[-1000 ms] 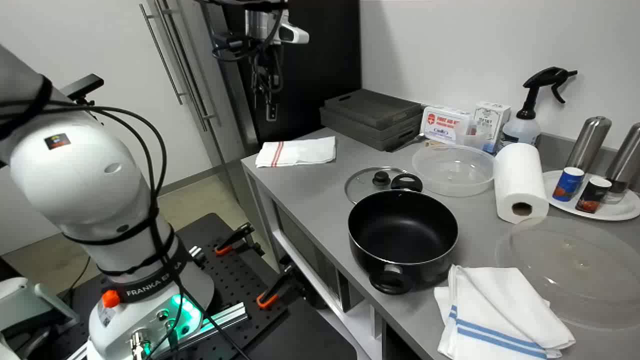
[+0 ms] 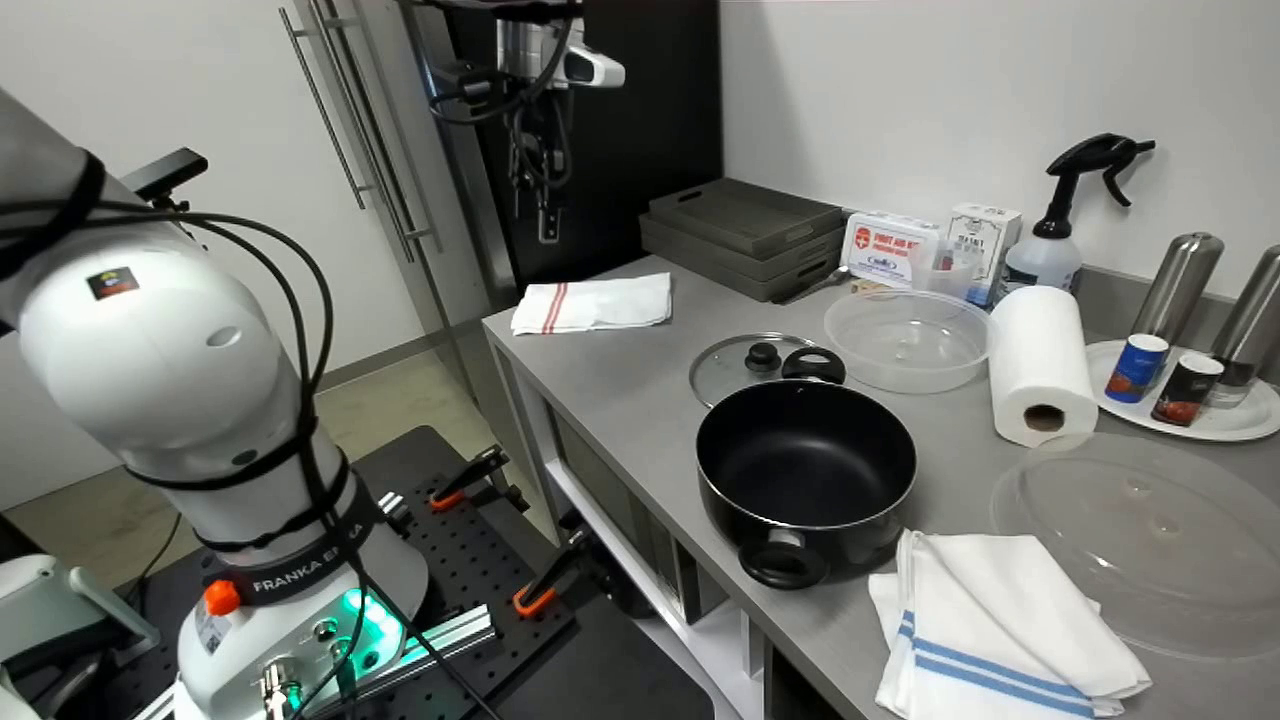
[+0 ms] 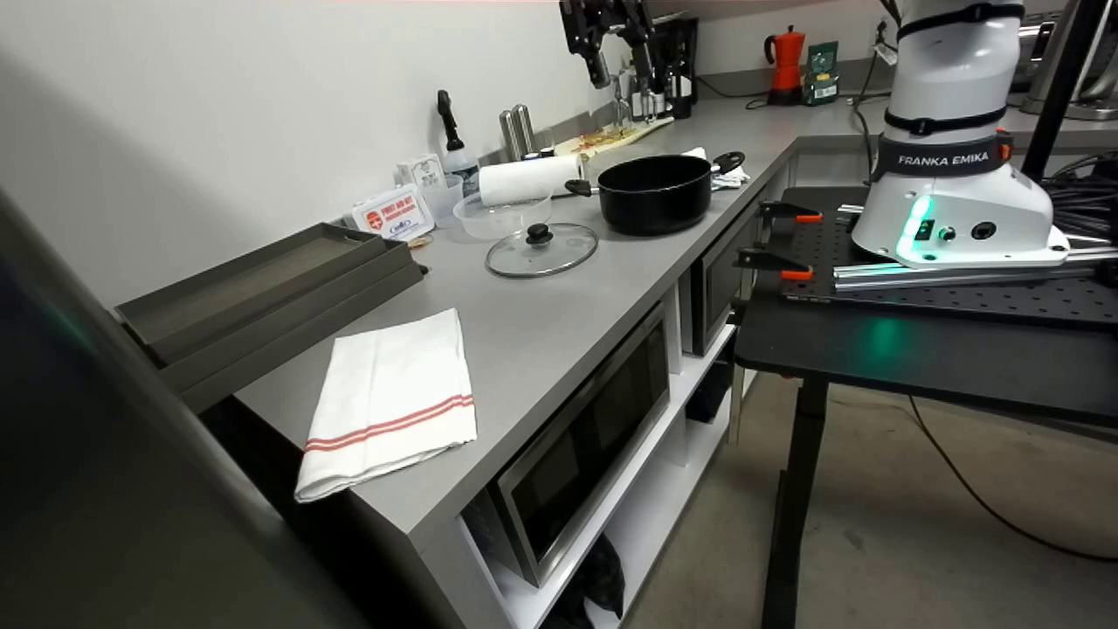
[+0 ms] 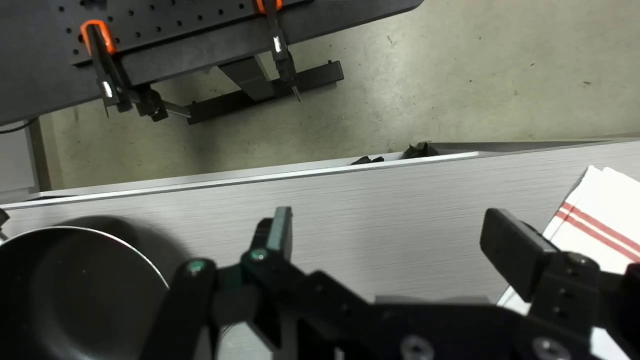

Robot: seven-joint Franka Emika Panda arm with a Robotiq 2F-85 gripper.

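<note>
My gripper is open in the wrist view, its two fingers wide apart with only bare countertop showing between them. In exterior view 1 the gripper hangs high above the counter's far end, and exterior view 2 has it at the top edge. A black pot stands uncovered on the counter, looking empty. Behind it lies a glass lid with a black knob. A white towel with red stripes rests at the counter's end. Another white towel with blue stripes lies crumpled near the pot.
Stacked grey trays, a first aid box, a spray bottle and a clear bowl line the wall. A paper towel roll lies nearby. The counter between the red-striped towel and pot is mostly clear.
My gripper has shifted slightly to the right in exterior view 1. The pot, lid and towels have stayed in place.
</note>
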